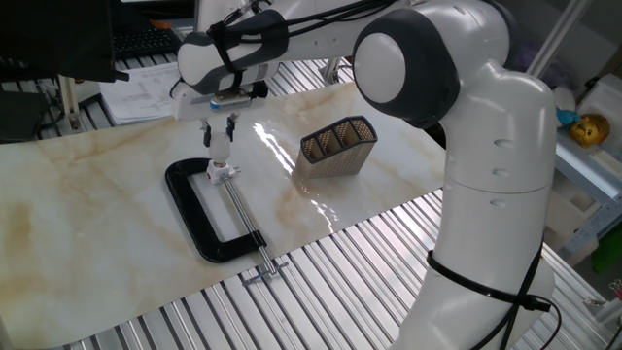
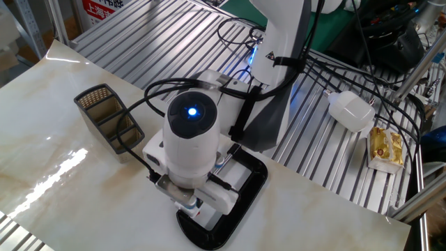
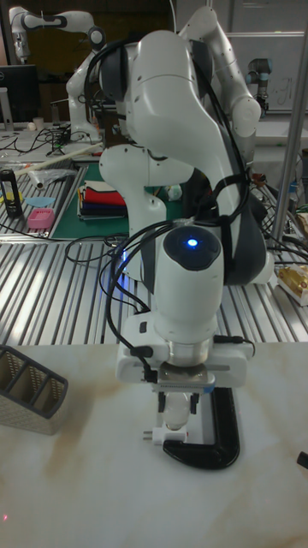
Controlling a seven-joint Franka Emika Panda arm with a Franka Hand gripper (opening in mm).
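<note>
A white bulb-shaped piece (image 1: 221,150) stands with its white plug base (image 3: 171,436) inside the black C-clamp's outline, at the far end of the metal screw in exterior view 1. Two metal prongs stick out to the left of that base in exterior view 3. My gripper (image 3: 178,402) points straight down with one dark finger on each side of the bulb and appears shut on it. The black C-clamp (image 1: 190,219) lies flat on the marbled sheet. My hand hides the piece and part of the clamp in exterior view 2.
A beige, dark-rimmed mesh organizer (image 1: 337,154) with empty compartments stands beside the clamp. Slatted metal table (image 1: 360,282) shows past the marbled sheet's edge. On the slats lie a larger white bulb (image 2: 350,111) and a gold box (image 2: 385,150). Left of the clamp, the sheet is bare.
</note>
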